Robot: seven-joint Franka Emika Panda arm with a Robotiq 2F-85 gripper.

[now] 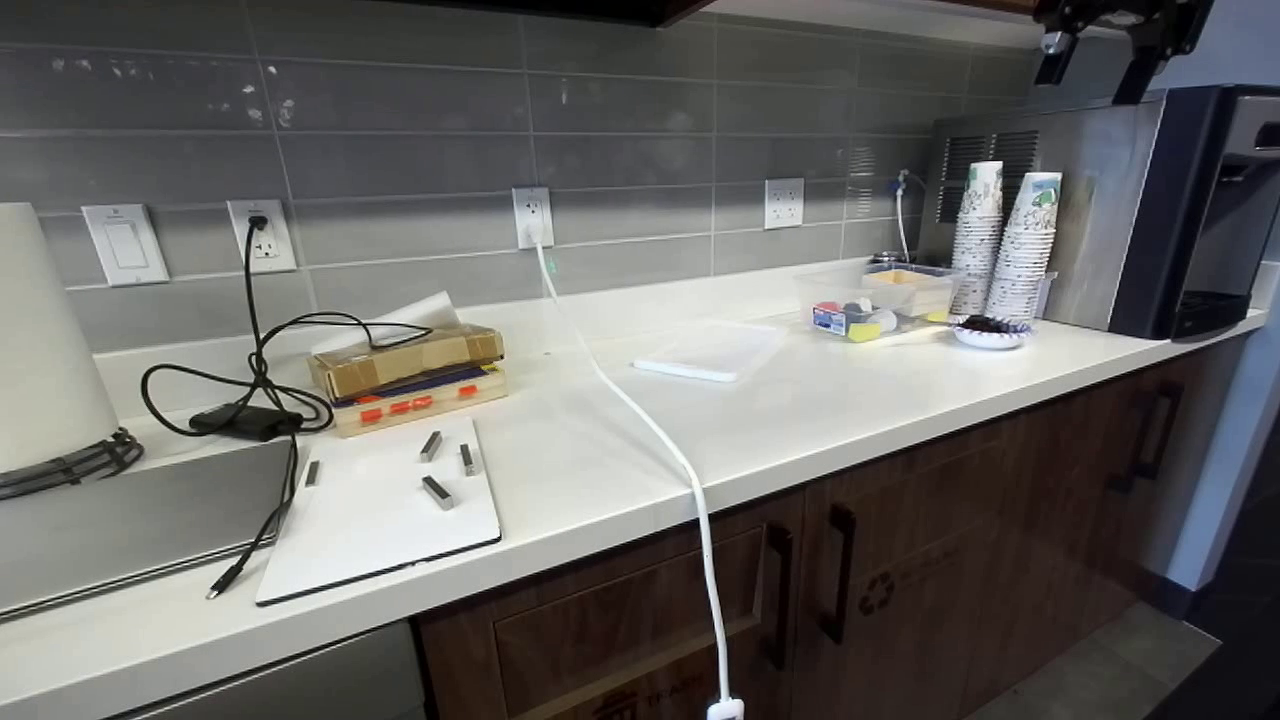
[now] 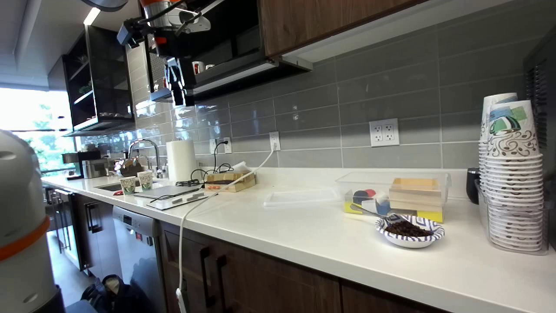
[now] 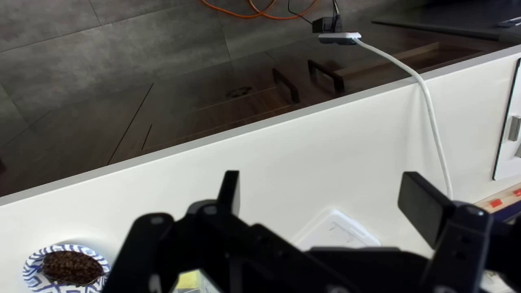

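My gripper stands open in the wrist view, its two black fingers wide apart and bare counter and a corner of the flat white lid seen between them. In exterior view 1 the same gripper (image 1: 1089,86) hangs high at the top right, clear of the counter. Exterior view 2 has the gripper (image 2: 180,98) in the air at upper left. Well below it on the counter are a patterned bowl (image 2: 409,241) of dark bits with a fork resting in it, a clear bin (image 2: 393,195) of mixed items, and a flat white lid (image 1: 708,350).
A white cable (image 1: 642,414) crosses the counter and hangs over its front edge. Several metal blocks lie on a white board (image 1: 384,528) by stacked boxes (image 1: 414,366). Tall cup stacks (image 1: 1005,246) stand at the right. Mid-counter is mostly clear.
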